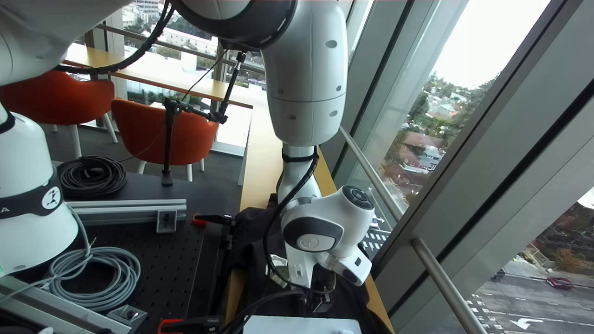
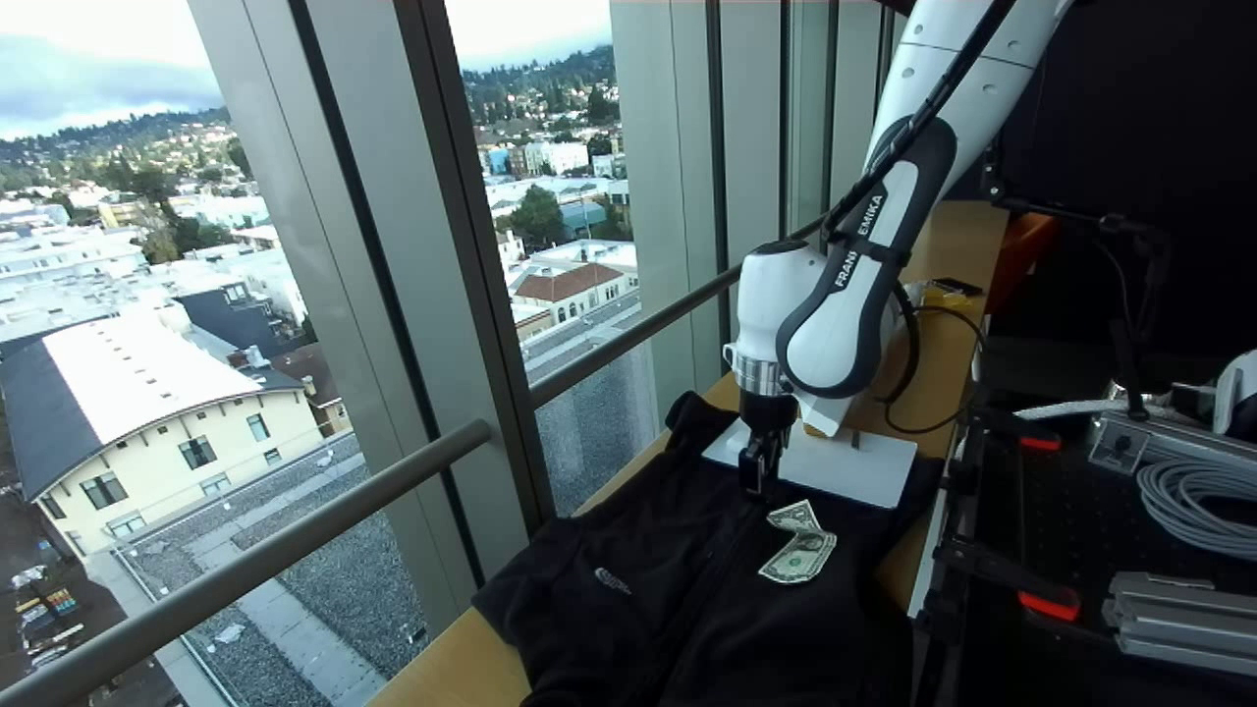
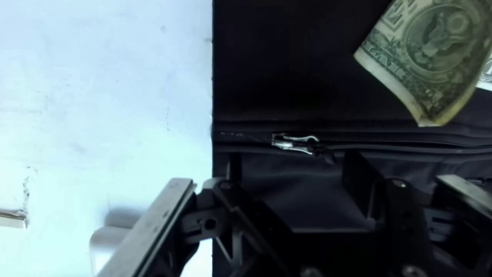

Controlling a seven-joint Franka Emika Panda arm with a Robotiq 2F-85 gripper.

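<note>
A black zipped garment (image 2: 695, 589) lies spread along the ledge. Its metal zipper slider (image 3: 295, 143), with a short dark pull, shows between and just beyond my fingertips in the wrist view. My gripper has a clear gap between its fingers, and nothing shows held there. In exterior view 2 the gripper (image 2: 760, 473) points down low over the garment, beside the white board; whether it touches the cloth I cannot tell. A creased dollar bill (image 2: 801, 544) rests on the garment to one side of the zipper.
A flat white board (image 2: 831, 463) covers the garment's end close to the gripper. Window frames and a metal rail (image 2: 354, 524) run along one side. Across from them stands a dark perforated table (image 1: 167, 261) with clamps and a coiled grey cable (image 1: 100, 278).
</note>
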